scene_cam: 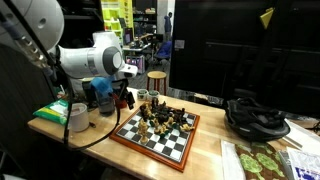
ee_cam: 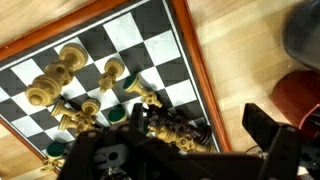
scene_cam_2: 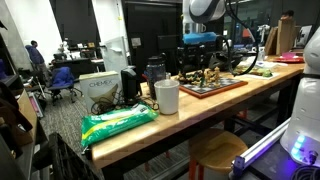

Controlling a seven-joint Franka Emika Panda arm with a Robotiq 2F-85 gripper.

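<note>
A chessboard (scene_cam: 176, 146) with black and white squares and a brown border lies on the wooden table. Tan and dark chess pieces (ee_cam: 62, 72) crowd it, some upright and others lying on their sides; a tangle of dark ones (ee_cam: 185, 128) fills the lower middle of the wrist view. My gripper is open above the board's border, its dark fingers (ee_cam: 262, 130) apart with nothing held between them. In exterior view 1 the white wrist hangs over the board's left side, and the fingertips are hard to make out.
Beside the board, a red mug (ee_cam: 298, 97) and a dark round vessel (ee_cam: 303, 35) stand close to my gripper. A black bag (scene_cam: 257, 118) lies to the right. Bare table (scene_cam: 208, 158) shows between board and papers.
</note>
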